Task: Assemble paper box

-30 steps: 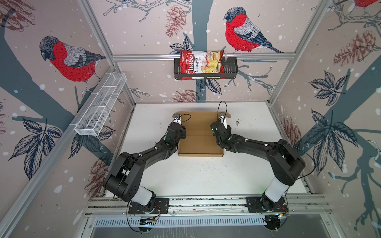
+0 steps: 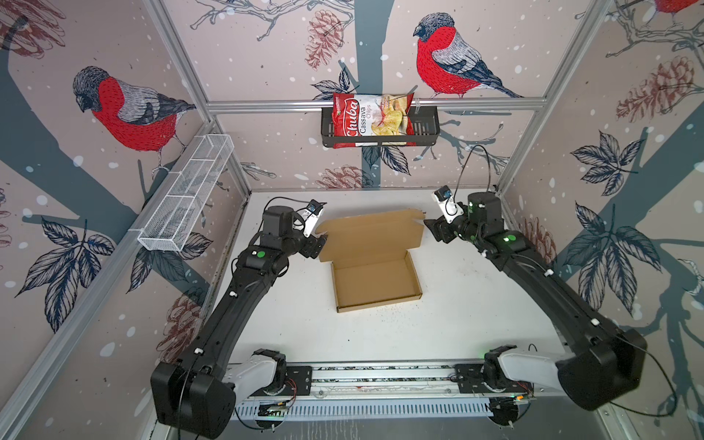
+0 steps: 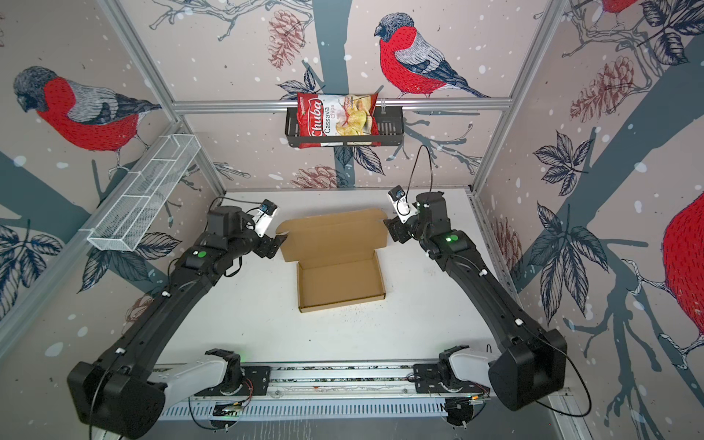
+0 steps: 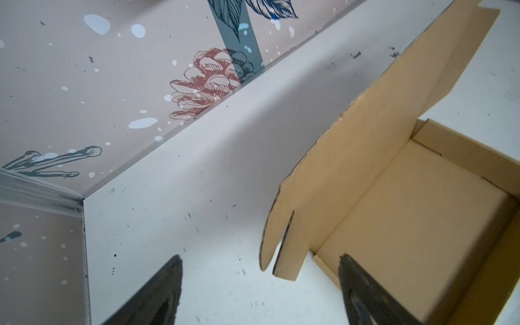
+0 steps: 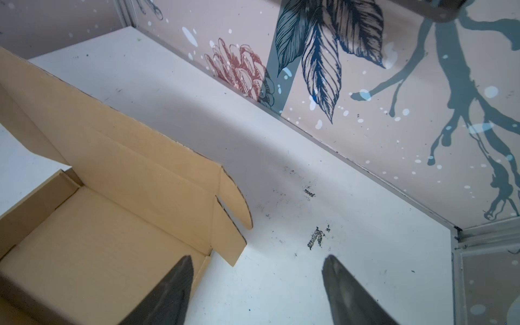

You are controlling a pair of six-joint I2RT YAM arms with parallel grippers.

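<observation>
The brown cardboard box (image 2: 375,283) lies on the table with low walls standing round its base. Its lid (image 2: 374,233) rises from the rear edge, tilted back, with flaps at its side ends. In the left wrist view a slotted side flap (image 4: 287,246) hangs off the lid's near end. A matching flap (image 5: 229,235) shows at the other end in the right wrist view. My left gripper is open beside the lid's left end, apart from it. Off the lid's right end, my right gripper also stands open, with only table seen between its fingers.
A white wire basket (image 2: 187,192) is on the left wall frame. At the back, a dark shelf (image 2: 426,124) holds a red chips bag (image 2: 372,116). White table (image 2: 381,333) is clear in front of the box and at its sides.
Both grippers have moved outward from the box to either side of the lid. The box has shifted toward the table's front and turned slightly, and the lid's side flaps now stick out.
</observation>
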